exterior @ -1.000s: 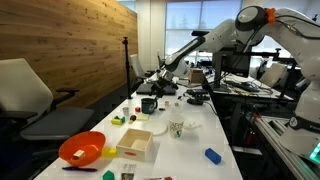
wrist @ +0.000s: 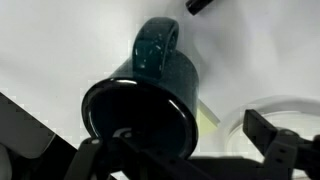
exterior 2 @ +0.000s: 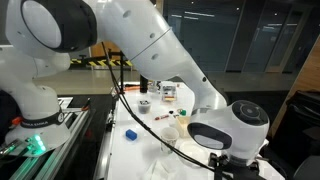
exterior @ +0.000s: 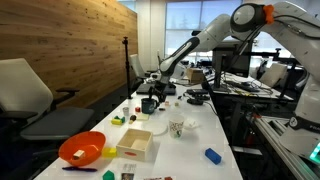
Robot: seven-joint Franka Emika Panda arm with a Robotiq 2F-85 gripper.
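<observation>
A dark teal mug fills the middle of the wrist view, its handle toward the top and its dark opening toward me. My gripper stands open at its rim, with one fingertip to the lower left and the other to the right. The right finger overlaps the edge of a white plate. In exterior view 1 the mug sits near the far end of the white table, with the gripper close by it. Whether the fingers touch the mug, I cannot tell.
A white cup stands nearer the front of the table. Farther forward are a beige box, an orange-red bowl and a blue block. The table's front right has free room.
The arm's white upper part has shifted and tilted slightly near the mug. The mug and the other table objects look unmoved.
</observation>
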